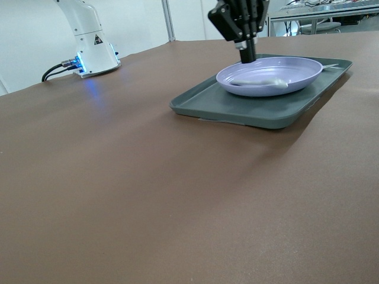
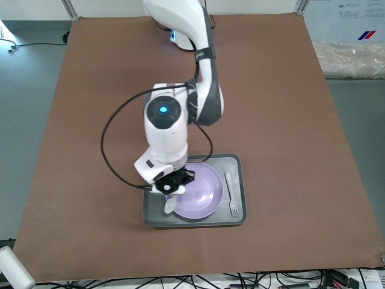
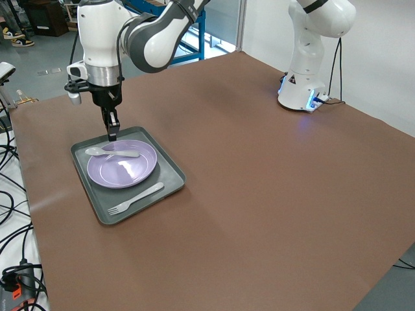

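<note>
A grey tray (image 2: 234, 168) holds a purple plate (image 2: 201, 198), with a white spoon (image 3: 120, 153) lying across the plate and a white fork (image 3: 135, 199) on the tray beside it. In the left view the fork runs along the plate's right side. My gripper (image 1: 247, 57) points down just above the plate, over the spoon; in the left view it is largely hidden under the arm. Whether its fingers are open or shut is unclear.
The brown tabletop (image 3: 259, 194) is clear around the tray. My white arm's base (image 1: 95, 47) stands at an edge of the table. Cables lie beyond the table's edge in the left and right views.
</note>
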